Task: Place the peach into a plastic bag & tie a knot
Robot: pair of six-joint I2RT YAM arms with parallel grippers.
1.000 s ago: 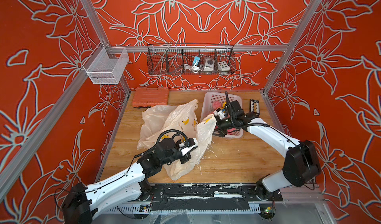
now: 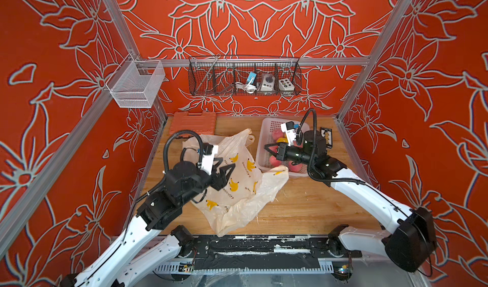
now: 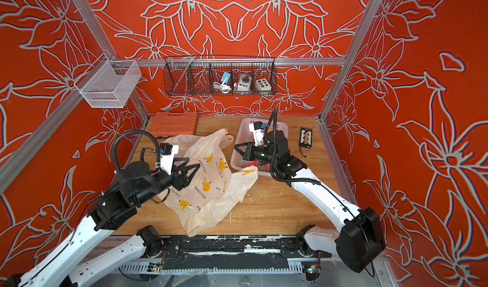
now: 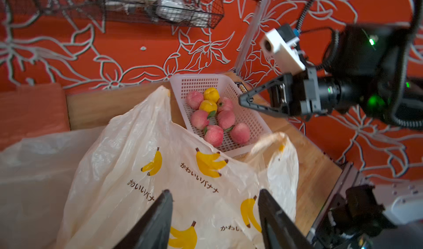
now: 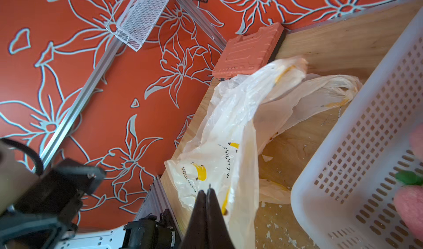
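Note:
The cream plastic bag (image 2: 244,198), printed with bananas, lies spread and crumpled on the table; its inside is hidden. One handle corner (image 4: 282,147) stands up near the basket. Pink peaches (image 4: 214,135) sit in the white perforated basket (image 4: 178,83) on the right. My left gripper is over the bag's left part, fingers (image 4: 159,218) wide apart with nothing between them. Beside and above the basket's left side, my right gripper has its fingertips together. Bag film hangs close to those fingers in the right wrist view, but the left wrist view shows the handle corner apart from them.
Two yellow fruits (image 4: 208,106) share the basket. An orange case (image 2: 193,124) lies at the back left, and a phone-like item (image 2: 326,137) right of the basket. The front right table (image 2: 315,205) is clear. A wire rack (image 2: 244,76) hangs behind.
My left gripper has opened, let go of the bag and moved up and back-left. My right gripper closed at the bag's handle corner near the basket but didn't catch hold of it. The right gripper has lifted back from the basket's front. The bag's right corner has shifted.

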